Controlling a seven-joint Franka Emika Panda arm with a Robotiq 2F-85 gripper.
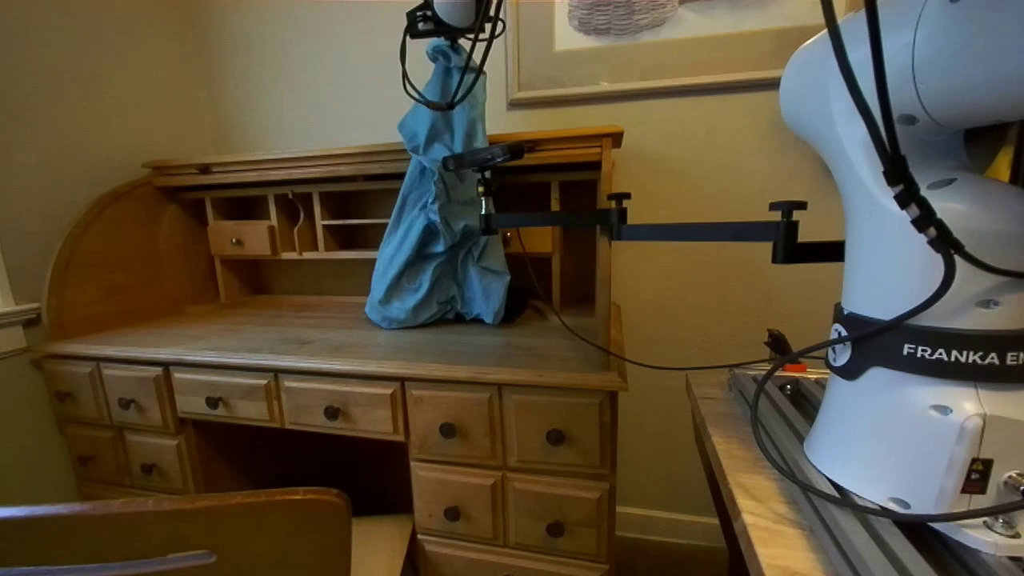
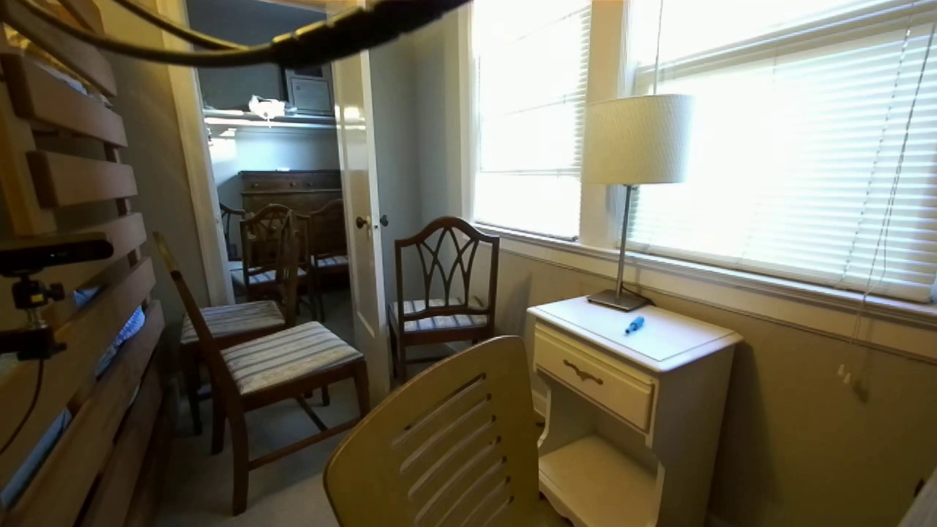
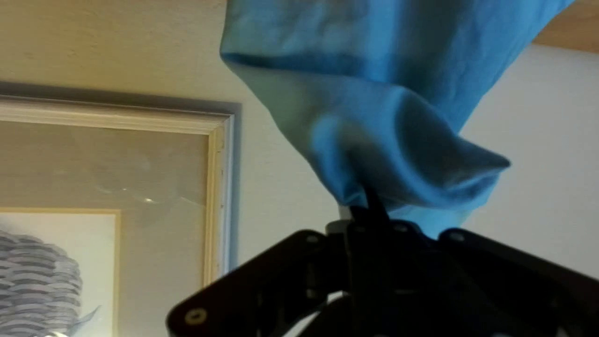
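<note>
A blue cloth hangs high over the roll-top desk, gathered at its top and spreading downward in folds. In exterior view 1 its lower edge comes down to about the level of the desktop; whether it touches the wood I cannot tell. My gripper is at the cloth's top, near the upper edge of that view. From the wrist, the gripper is shut on a pinched part of the blue cloth, which fans out beyond the fingers. The fingertips are partly hidden by fabric.
Beneath is the wooden desk, its left top bare. A camera on a black arm juts in close by the cloth's right side. Behind hangs a framed picture. A chair back stands in front.
</note>
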